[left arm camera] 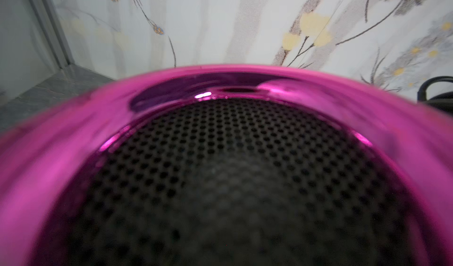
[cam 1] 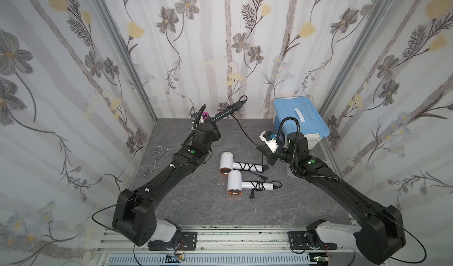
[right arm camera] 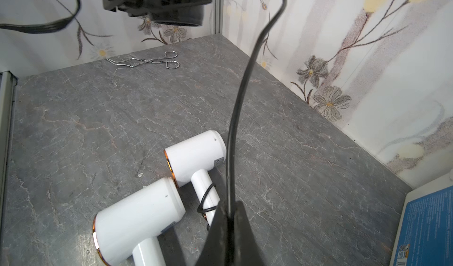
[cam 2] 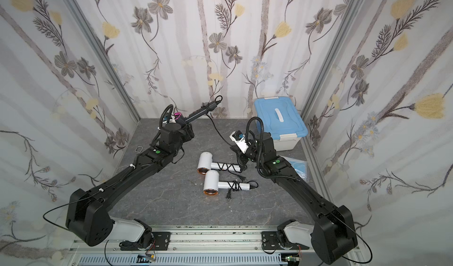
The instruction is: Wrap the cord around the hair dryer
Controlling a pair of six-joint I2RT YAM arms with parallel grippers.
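Observation:
A hair dryer with pink metallic trim and dark handle is held up at my left arm, its grille filling the left wrist view. My left gripper is at it, its fingers hidden. The black cord runs down from the dryer to my right gripper, which is shut on it. Two white hair dryers lie on the table, cords wound around their handles.
A blue-lidded box stands at the back right, a flat package near it. Metal tongs lie at the left. The grey table is clear in front.

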